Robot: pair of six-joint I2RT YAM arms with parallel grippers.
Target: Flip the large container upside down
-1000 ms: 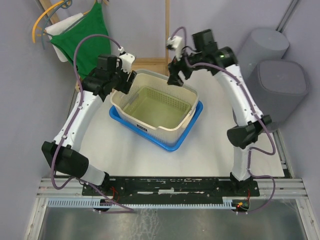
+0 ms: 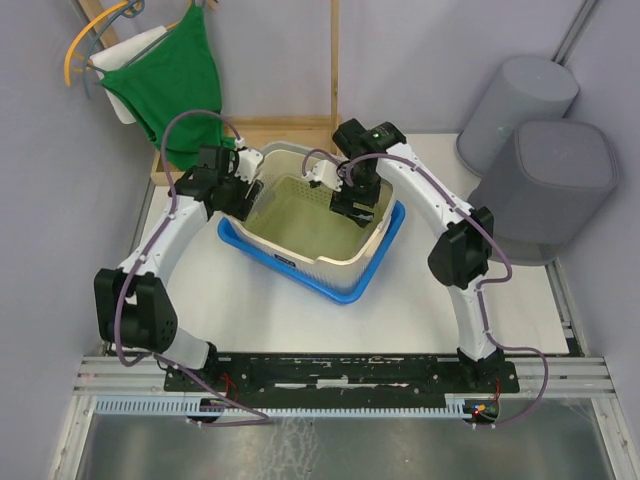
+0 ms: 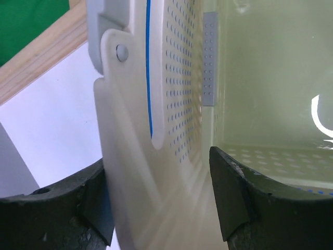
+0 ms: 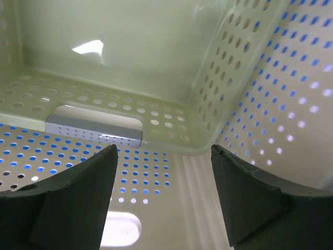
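Note:
The large white perforated container [image 2: 330,268] stands upright with its opening facing up. A smaller olive-green basket [image 2: 318,232] sits inside it; its grey handle [image 4: 93,130] shows in the right wrist view. At the container's left side my left gripper [image 2: 245,200] is open, its fingers [image 3: 229,192] on either side of the white wall, apart from it as far as I can tell. My right gripper [image 2: 355,208] hangs open in the right part of the opening. From its wrist, the inner basket's corner appears ahead, with nothing visibly held between the fingers.
Under the container lies a blue tray [image 2: 340,297]. Two large grey bins [image 2: 550,170] crowd the right side. A green cloth [image 2: 178,90] hangs at the back left beside a wooden frame [image 2: 290,130]. White table [image 2: 460,310] is clear in front.
My right gripper has come down from above the container's back edge into its opening. The left gripper has lowered onto the left rim. The container has not visibly moved.

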